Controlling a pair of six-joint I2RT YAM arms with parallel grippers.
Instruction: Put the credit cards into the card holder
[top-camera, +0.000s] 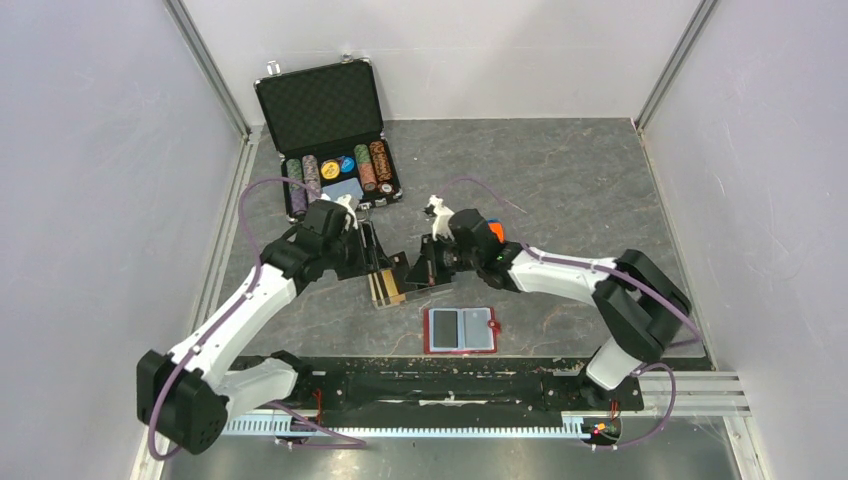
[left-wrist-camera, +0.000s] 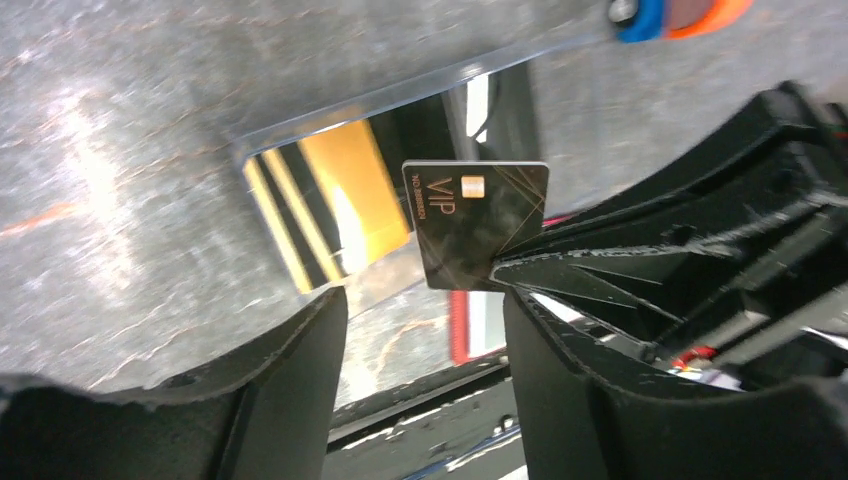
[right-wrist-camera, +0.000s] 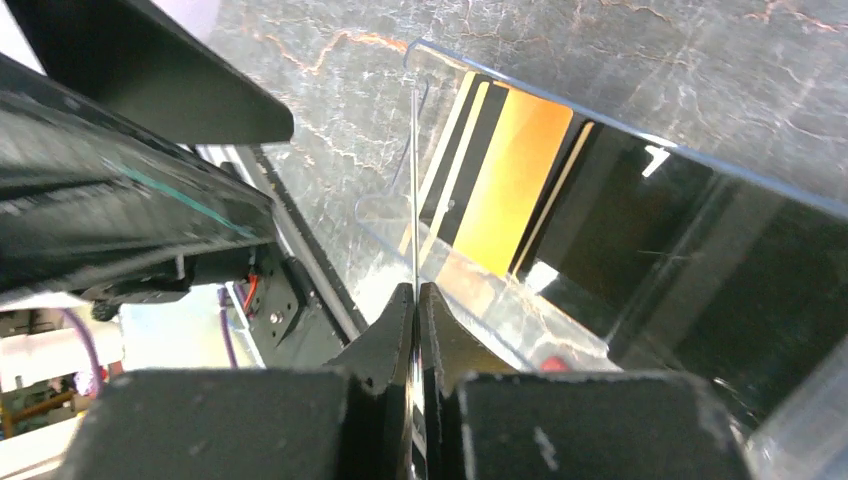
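Observation:
A black VIP card (left-wrist-camera: 475, 225) is pinched at one corner by my right gripper, which is shut on it. In the right wrist view the card appears edge-on as a thin upright line. My left gripper is open, its fingertips apart below the card in the left wrist view, with nothing gripped. Underneath, a clear tray (left-wrist-camera: 370, 105) contains black and gold cards (left-wrist-camera: 350, 190). The red-edged open card holder (top-camera: 460, 352) lies flat nearer the front edge, its clear pocket on the right side and a dark panel on the left.
An open black case (top-camera: 320, 110) with poker chips stands at the back left. An orange and blue object (top-camera: 496, 231) sits partly behind the right arm. The table's right and back areas are otherwise free.

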